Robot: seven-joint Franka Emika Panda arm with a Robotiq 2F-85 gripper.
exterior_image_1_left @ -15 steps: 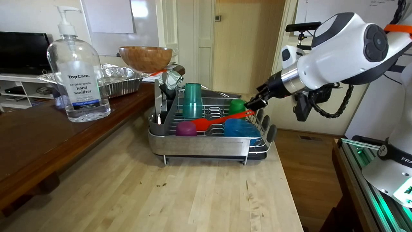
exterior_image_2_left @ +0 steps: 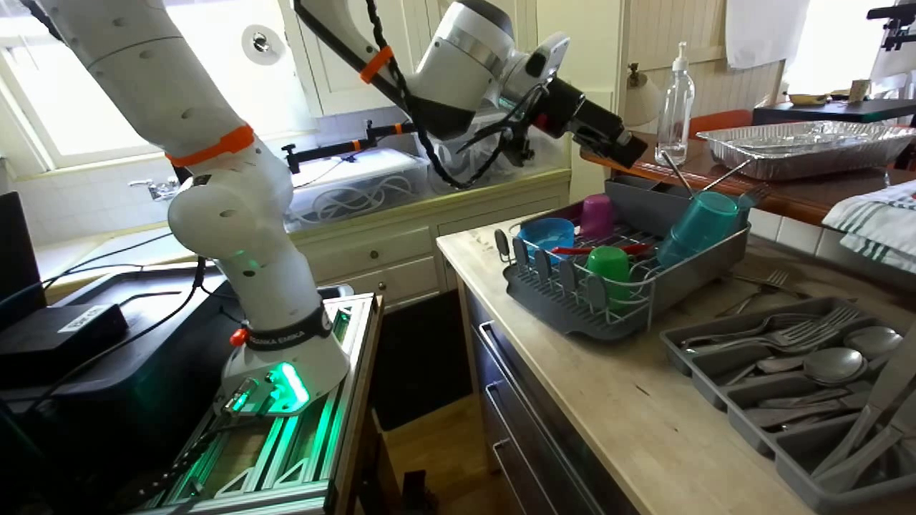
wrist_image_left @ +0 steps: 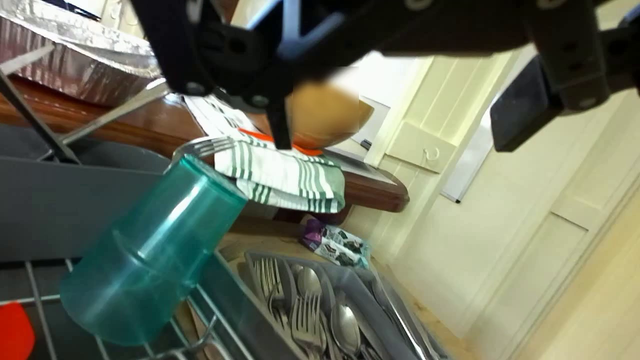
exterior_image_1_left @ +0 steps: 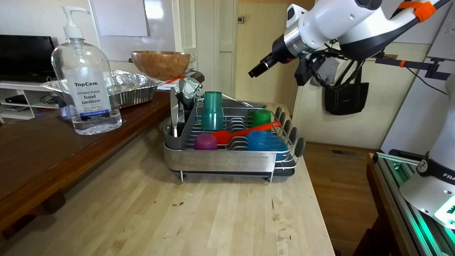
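My gripper (exterior_image_1_left: 254, 73) hangs in the air above the dish rack (exterior_image_1_left: 221, 158), clear of everything in it. Its fingers stand wide apart in the wrist view, with no object between them. A teal cup (wrist_image_left: 153, 252) leans upside down against the rack's cutlery holder (wrist_image_left: 72, 210). In the rack also lie a green cup (exterior_image_2_left: 609, 273), a purple cup (exterior_image_2_left: 597, 216), a blue bowl (exterior_image_2_left: 546, 233) and a red utensil (exterior_image_1_left: 245, 132) with a slotted handle end. Silverware fills several compartments of the grey cutlery tray (exterior_image_2_left: 740, 396) beside the rack.
A raised brown counter (exterior_image_1_left: 140, 117) runs along one side, bearing a sanitizer bottle (exterior_image_1_left: 86, 91), a foil pan (exterior_image_2_left: 807, 147) and a wooden bowl (exterior_image_1_left: 160, 64). Bare wooden worktop (exterior_image_1_left: 221, 217) stretches in front of the rack in exterior view 1.
My gripper has risen from beside the red utensil's handle end and moved left in exterior view 1, now higher over the rack. The dishes are where they were.
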